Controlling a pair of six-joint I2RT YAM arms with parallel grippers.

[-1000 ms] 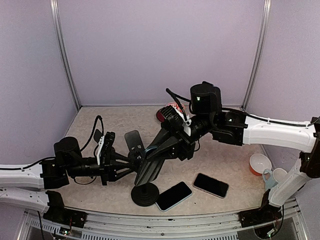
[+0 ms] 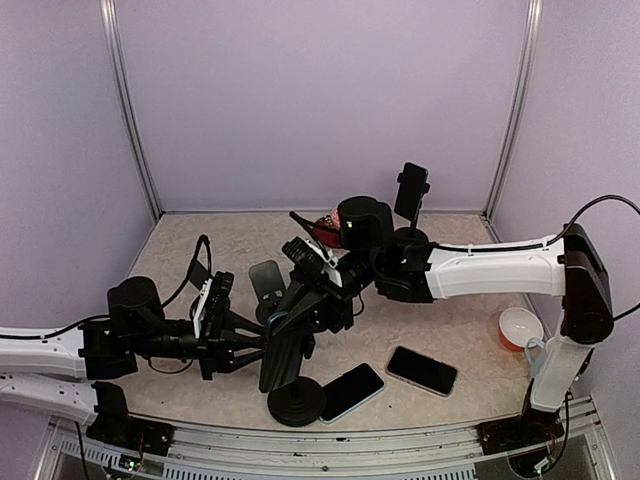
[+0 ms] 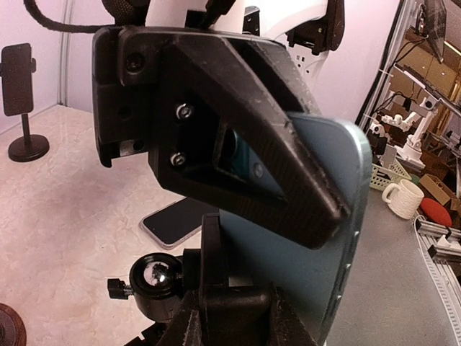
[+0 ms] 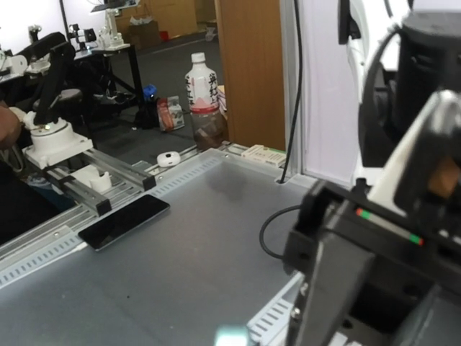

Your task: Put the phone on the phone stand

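Note:
A phone with a pale blue back [image 3: 317, 180] is held upright in my right gripper [image 2: 285, 318], low over the round black base [image 2: 295, 402] of a phone stand at the front middle. My left gripper [image 2: 258, 345] is shut on that stand, just left of the phone; in the left wrist view a ball joint [image 3: 157, 274] of the stand shows beside its fingers. Whether the phone rests on the holder is hidden by the grippers.
Two phones [image 2: 350, 390] [image 2: 420, 370] lie right of the base. Another stand [image 2: 412, 192] is at the back, a grey one [image 2: 266, 276] behind the grippers. A bowl [image 2: 519, 326] and mug are at the right edge.
The right arm has moved left and down, bringing the phone lower and more upright over the base. The left gripper has shifted slightly, and the base slightly right.

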